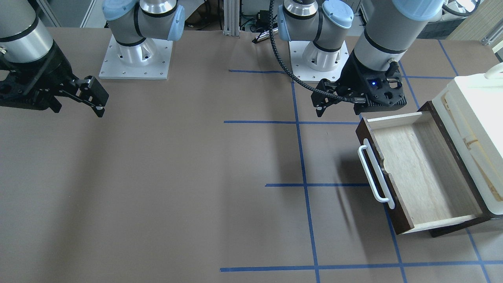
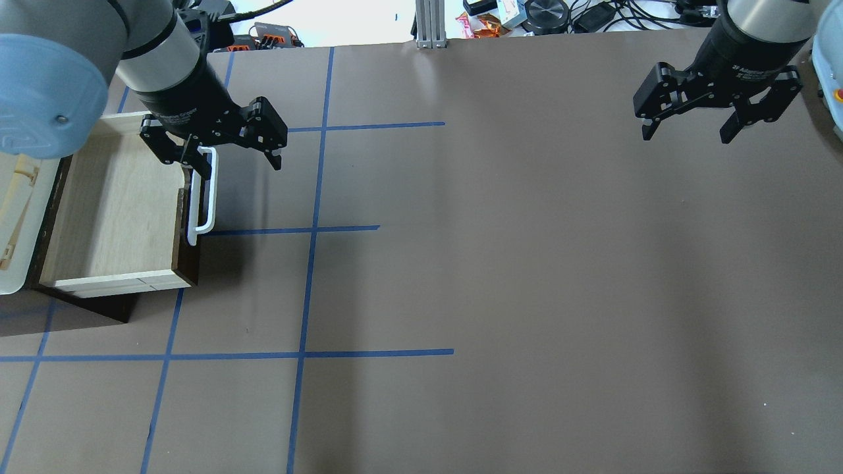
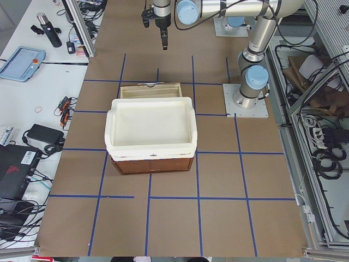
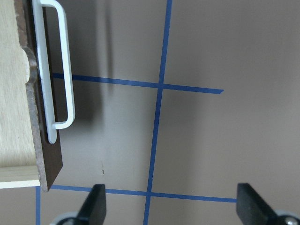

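Note:
A small wooden cabinet stands on the right in the front view, its drawer (image 1: 424, 174) pulled out and empty, with a white handle (image 1: 375, 179) on a dark front. A white tray-like top (image 3: 151, 128) covers the cabinet. My gripper (image 2: 237, 166) hangs above the floor by the drawer's dark front, higher than the handle; in the wrist view its two fingers (image 4: 93, 208) stand far apart at the bottom edge, open, with the handle (image 4: 65, 70) at the upper left and nothing between them.
A second arm's gripper (image 2: 687, 118) hangs on the other side, over bare surface. The brown, blue-taped floor (image 2: 514, 276) between is clear. Arm bases and cables line the back edge.

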